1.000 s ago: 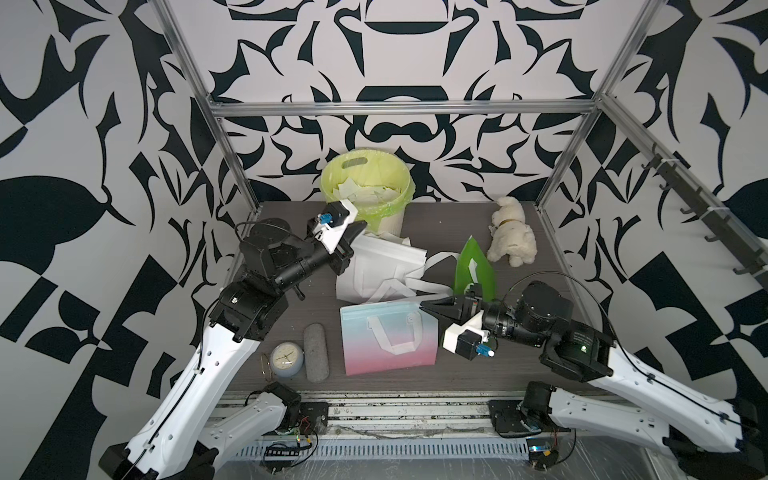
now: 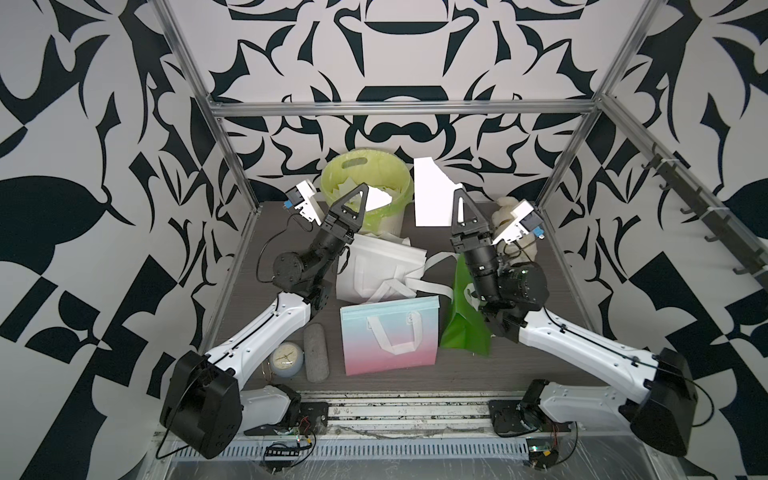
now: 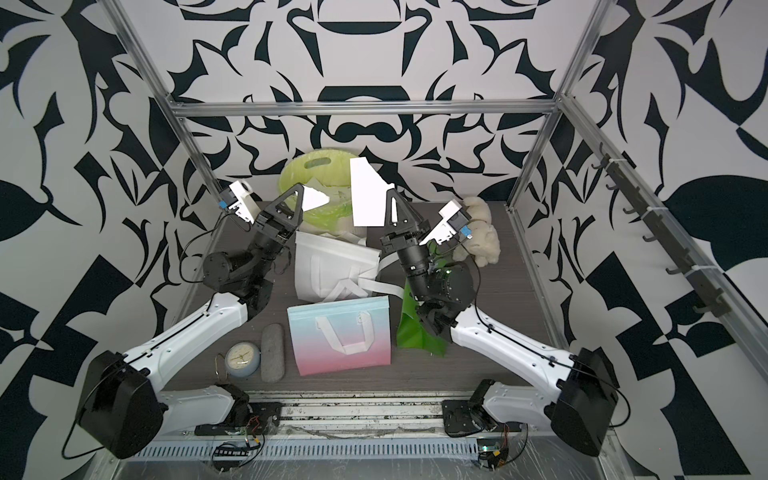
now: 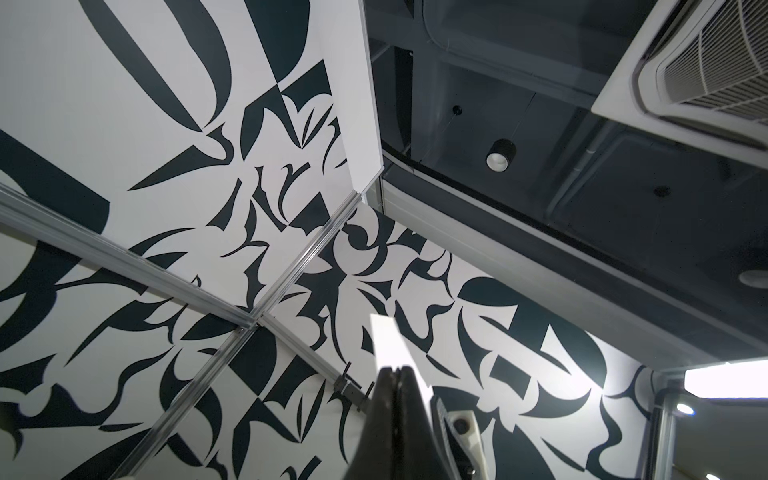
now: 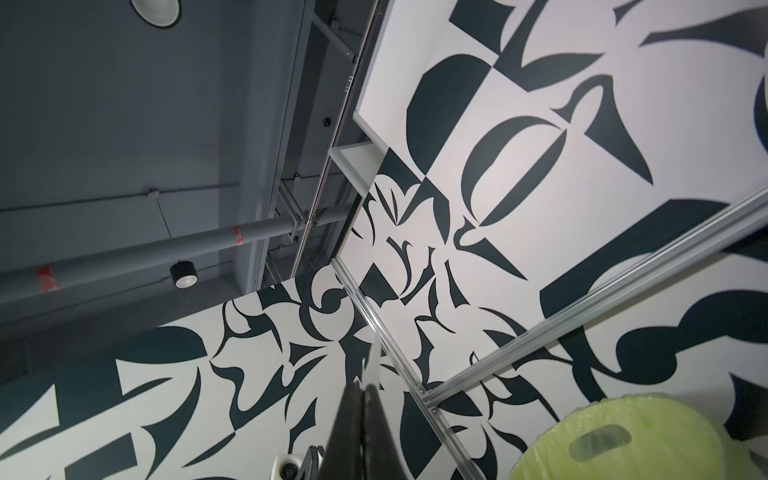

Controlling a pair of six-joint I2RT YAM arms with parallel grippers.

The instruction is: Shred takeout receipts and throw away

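My left gripper (image 2: pixel 364 190) is shut on a small white paper piece (image 2: pixel 378 198), which sticks out to the right in front of the bin. A larger white paper sheet (image 2: pixel 433 196) stands upright at the tip of my right gripper (image 2: pixel 458 192), shut on its edge. The two papers are apart. In the left wrist view a strip of the left paper piece (image 4: pixel 390 344) rises from the shut fingers; in the right wrist view the sheet (image 5: pixel 372 364) shows nearly edge-on. The yellow-green bin (image 2: pixel 392 217) stands behind both grippers, with paper scraps (image 3: pixel 340 192) inside.
A white bag (image 2: pixel 372 268) and a blue-pink bag (image 2: pixel 389 356) lie mid-table. A green item (image 2: pixel 468 324) is partly behind the right arm, near a plush toy (image 3: pixel 481 240). A clock (image 2: pixel 285 359) and grey case (image 2: pixel 316 352) sit front left.
Both grippers have risen and turned upward. The right one has moved up and back from the bags; its paper sheet now stands upright, clear of the white bag.
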